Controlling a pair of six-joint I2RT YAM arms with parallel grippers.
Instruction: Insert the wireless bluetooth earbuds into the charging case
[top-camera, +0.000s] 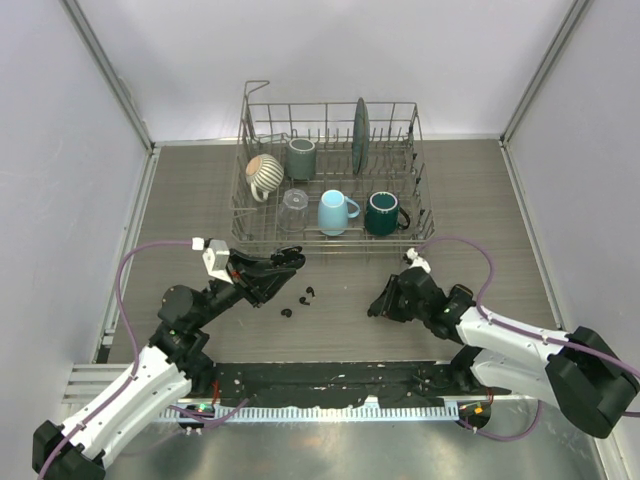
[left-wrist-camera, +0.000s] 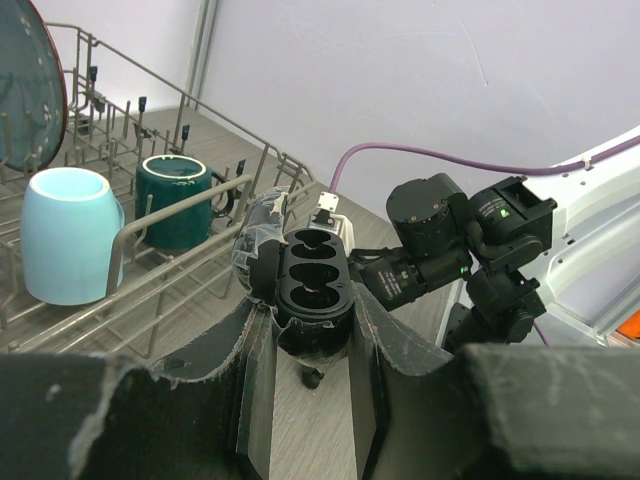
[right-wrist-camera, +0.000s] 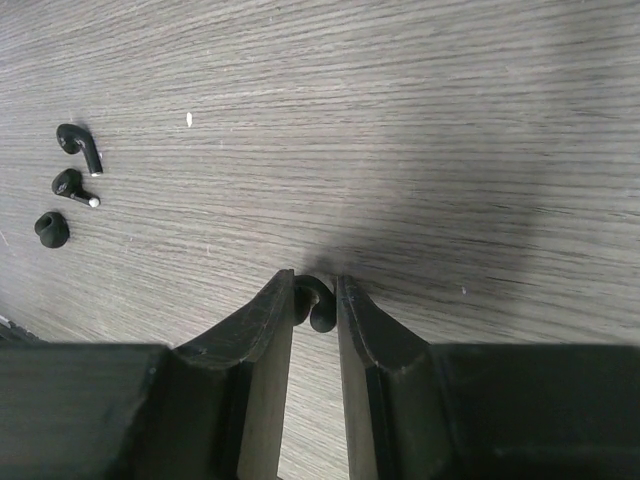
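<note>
My left gripper is shut on the black charging case (left-wrist-camera: 312, 285), held up in the air with its empty wells showing and clear tape at its side. My right gripper is low on the table, its fingertips either side of a black earbud (right-wrist-camera: 318, 308); whether it grips it I cannot tell. Further off lie two more earbuds (right-wrist-camera: 80, 140) and a small black piece (right-wrist-camera: 53, 229), seen in the right wrist view.
A wire dish rack (top-camera: 260, 230) with mugs, a glass and a plate stands at the back. The grey table (top-camera: 180, 180) is bare at both sides of the rack. White walls bound the workspace.
</note>
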